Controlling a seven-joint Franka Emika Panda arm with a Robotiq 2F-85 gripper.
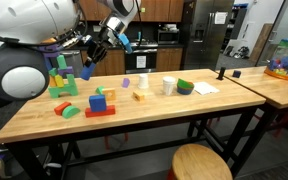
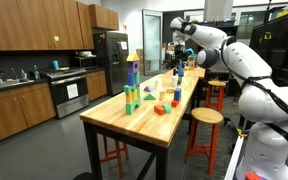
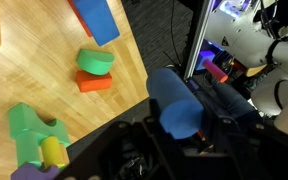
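A blue block (image 1: 86,72) hangs above the table with my gripper (image 1: 91,48) shut on it. In the wrist view the held blue block (image 3: 174,98) is seen nearly end-on, with a blue end toward the camera. A stacked tower (image 1: 59,78) of green, yellow and other coloured pieces stands at the table's left end, just left of the held block in exterior view 1. The arm hides its top there; in exterior view 2 the tower (image 2: 132,88) shows a pointed orange top.
Near the tower lie a red piece (image 3: 94,80) and a green piece (image 3: 96,62). A blue block (image 1: 97,103) sits on a red one (image 1: 100,112). White cups (image 1: 169,86) and a green bowl (image 1: 185,87) stand farther right. The table's front middle is clear.
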